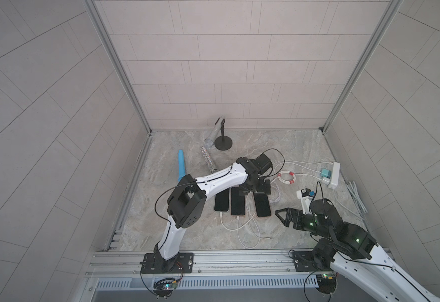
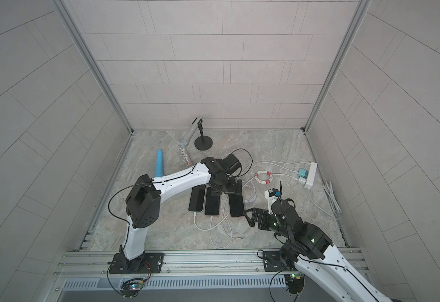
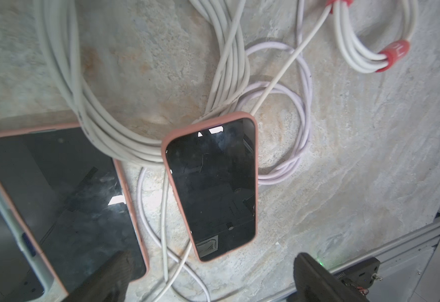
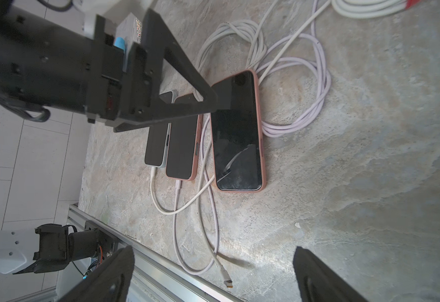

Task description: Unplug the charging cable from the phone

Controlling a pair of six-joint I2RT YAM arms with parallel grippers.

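Observation:
Three dark-screened phones lie in a row: the left one [image 1: 221, 201], the middle one [image 1: 237, 202] and the right one [image 1: 262, 206], which has a pink case. White cables [image 4: 177, 184] run from the lower ends of the left and middle phones; a loose cable end [image 4: 225, 276] lies near the front edge. My left gripper [image 1: 254, 189] hovers open over the middle and right phones, nothing between its fingers. My right gripper [image 2: 252, 219] stands open to the right of the phones, also empty.
A power strip [image 1: 334, 175] with adapters is at the right, beside a coiled cable [image 1: 287, 177]. A dark stand [image 1: 223, 142], a silver tube [image 1: 208, 159] and a blue bar [image 1: 181, 162] lie behind and left. The front right surface is fairly clear.

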